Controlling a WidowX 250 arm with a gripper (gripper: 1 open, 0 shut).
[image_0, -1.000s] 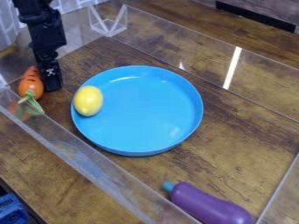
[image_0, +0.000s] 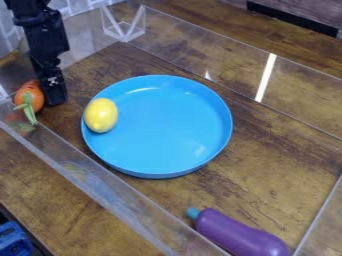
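Observation:
My black gripper is at the upper left, low over the wooden surface and open. An orange carrot with a green top lies at its fingers, against the left edge near the clear wall. A blue plate lies in the middle, with a yellow egg-shaped object on its left side. A purple eggplant lies at the lower right.
Clear walls border the wooden work area. A blue object is at the lower left corner, outside the wall. Bare wood lies right of the plate and above it.
The gripper and carrot have shifted slightly; the carrot appears a little farther left and more turned. The plate, yellow object and eggplant have not moved.

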